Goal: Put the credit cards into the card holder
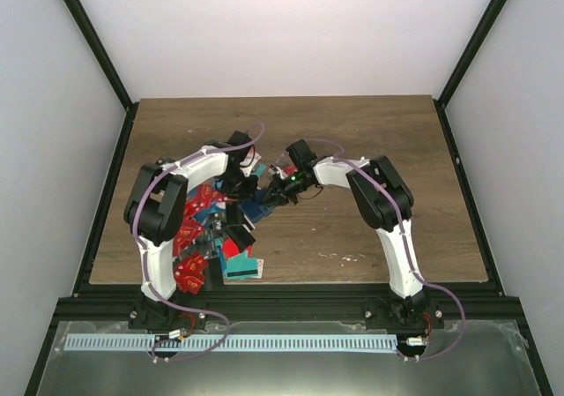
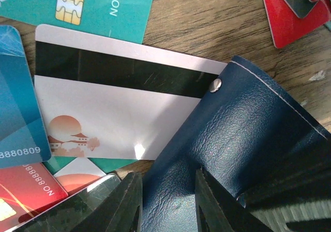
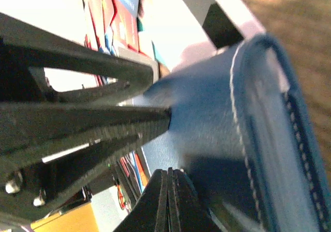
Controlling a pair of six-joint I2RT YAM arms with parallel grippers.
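Note:
The dark blue card holder (image 1: 255, 210) lies between both arms, with stitched edges and a snap. My left gripper is shut on the left part of the card holder (image 2: 227, 123), one finger on each side of the leather. A white card with a black stripe (image 2: 124, 97) runs up to the holder's edge; whether its end is under or inside is hidden. In the right wrist view, my right gripper is shut, its tips together against the holder's front (image 3: 207, 123), nothing visible between them.
A green chip card (image 2: 93, 7), a blue card (image 2: 18, 97) and a red card (image 2: 31, 190) lie around the holder. Red packets (image 1: 188, 233) and several more cards crowd the left side. The table's right half (image 1: 423, 184) is bare.

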